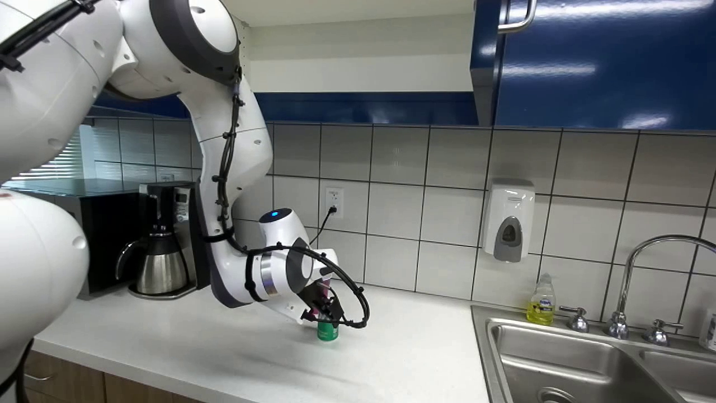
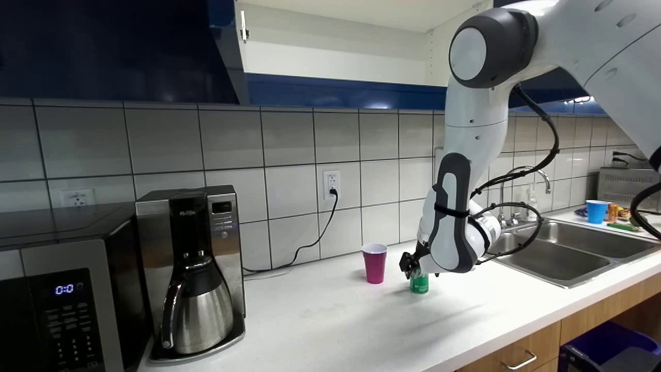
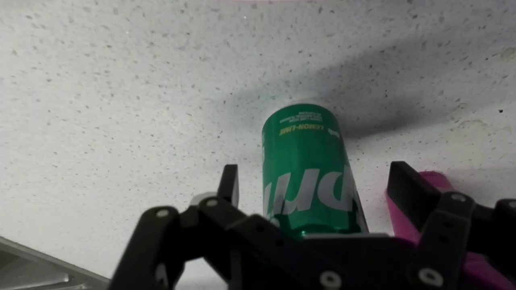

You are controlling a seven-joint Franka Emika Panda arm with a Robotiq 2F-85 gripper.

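A green soda can (image 3: 307, 164) stands upright on the white counter, with its lower end (image 2: 419, 284) showing below the fingers. My gripper is open over it. In the wrist view the can appears between the two spread fingers, with bare counter visible on both sides, so neither seems to touch it. The can's near end is hidden behind the gripper body. In the second exterior view a magenta cup (image 2: 375, 266) stands upright beside the gripper. Part of that cup (image 3: 404, 220) shows behind the right finger in the wrist view.
A coffee maker (image 2: 232, 235) with a steel carafe (image 2: 201, 310) and a microwave (image 2: 114, 297) are on one side. The sink (image 1: 570, 352) lies on the other, dish soap (image 1: 541, 305) at its back edge. The counter front (image 1: 268, 356) is clear.
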